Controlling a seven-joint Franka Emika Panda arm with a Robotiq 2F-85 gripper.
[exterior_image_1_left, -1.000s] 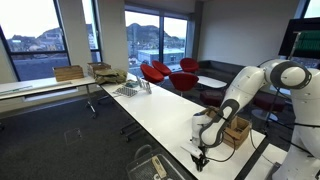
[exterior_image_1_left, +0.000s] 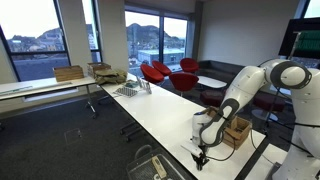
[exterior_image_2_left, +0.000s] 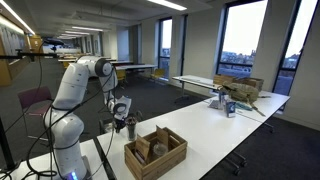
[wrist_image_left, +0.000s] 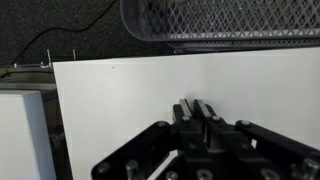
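My gripper is low over the white table (wrist_image_left: 110, 105), its two dark fingers drawn close together near the middle of the wrist view. They look shut, and no object can be made out between them. In exterior view 1 the gripper (exterior_image_1_left: 200, 160) is over the near end of the table, to the left of a wooden box (exterior_image_1_left: 238, 134). Small dark shapes around the fingers there are too small to tell apart.
A dark wire mesh basket (wrist_image_left: 235, 18) lies just beyond the table edge. The divided wooden box (exterior_image_2_left: 155, 155) stands on the table near the arm. Several things, including a bluish container (exterior_image_2_left: 226, 105), are at the far end. Much of the tabletop between is clear.
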